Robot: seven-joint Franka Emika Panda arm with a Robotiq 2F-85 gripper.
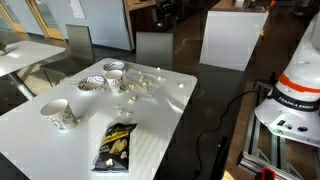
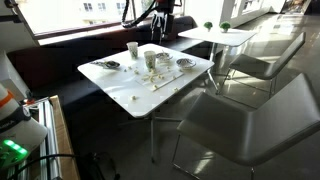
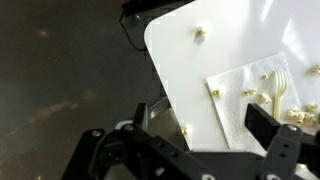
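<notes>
My gripper stands open above the table's edge, with no object between its fingers in the wrist view. Below it lie a white napkin [image 3: 228, 88], a pale fork [image 3: 280, 90] and scattered popcorn pieces [image 3: 201, 32]. On the white table [image 1: 40, 150] are a black snack bag [image 1: 115, 147], a patterned cup [image 1: 59, 114] nearer the camera and a second cup [image 1: 115, 78] farther back. Two patterned bowls, a left one [image 1: 91, 83] and a far one [image 1: 114, 65], sit near that second cup. At the top of exterior view 1, the gripper is small and dark.
A grey chair [image 1: 155, 48] stands beyond the table's far edge. Other chairs, such as a large grey one [image 2: 245, 135], are off to the side. Dark floor [image 3: 70, 80] lies beyond the table edge under the gripper's left side.
</notes>
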